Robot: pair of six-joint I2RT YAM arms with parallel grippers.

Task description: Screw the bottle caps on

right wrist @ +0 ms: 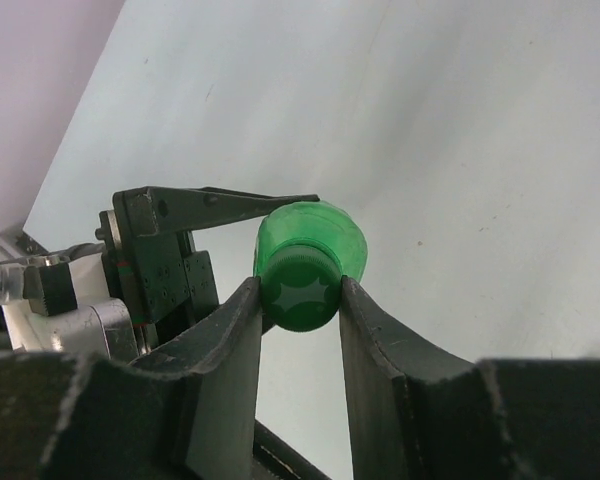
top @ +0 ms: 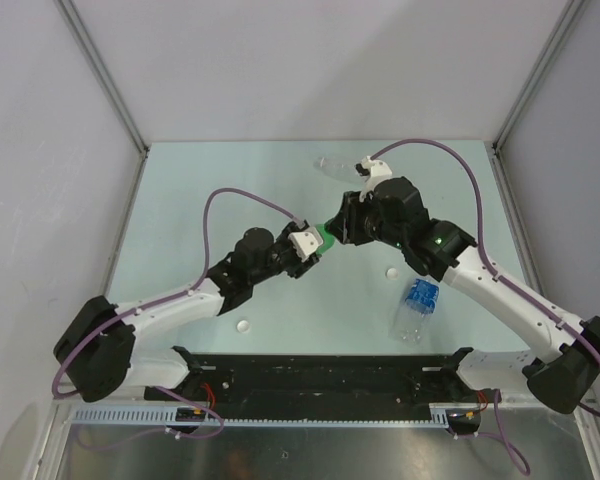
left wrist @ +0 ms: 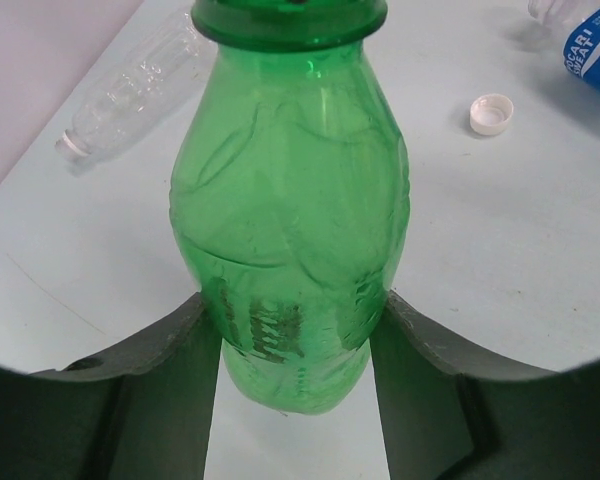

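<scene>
A green plastic bottle (left wrist: 288,200) fills the middle of the left wrist view, my left gripper shut round its body. Its green cap (right wrist: 300,287) is held between the fingertips of my right gripper at the bottle's top. In the top view both arms meet over the middle of the table, the bottle between them. Whether the cap is threaded on fully I cannot tell.
A clear bottle (top: 339,169) lies at the back, a blue-labelled bottle (top: 419,300) at the front right. Small white caps (top: 243,326) rest on the table (top: 190,190), whose left part is clear.
</scene>
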